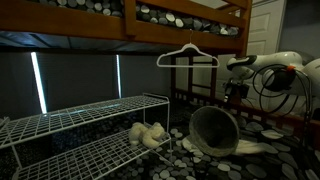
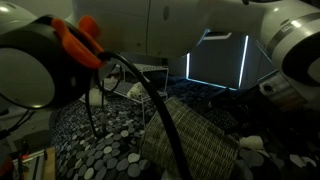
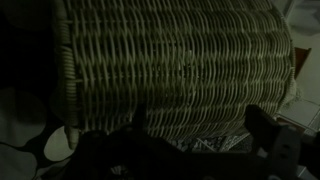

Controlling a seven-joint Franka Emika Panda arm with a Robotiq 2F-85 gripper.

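Note:
A wicker basket [image 1: 215, 131] lies on its side on the dark pebble-patterned bedding, its mouth turned toward exterior view 1. Its woven side [image 3: 180, 65] fills most of the wrist view, and exterior view 2 shows the same basket [image 2: 188, 139] below the arm. My gripper appears open in the wrist view, its two dark fingers [image 3: 257, 123] wide apart in front of the weave. From exterior view 1, the gripper [image 1: 236, 93] hangs above and behind the basket. Whether a finger touches the wicker cannot be told in this dim light.
A white wire rack [image 1: 95, 156] stands at the left, with a pale plush toy [image 1: 147, 134] on its lower shelf. Overhead hang a white hanger [image 1: 187, 58] and a wooden bunk beam [image 1: 120, 27]. White cloth [image 1: 252, 147] lies right of the basket.

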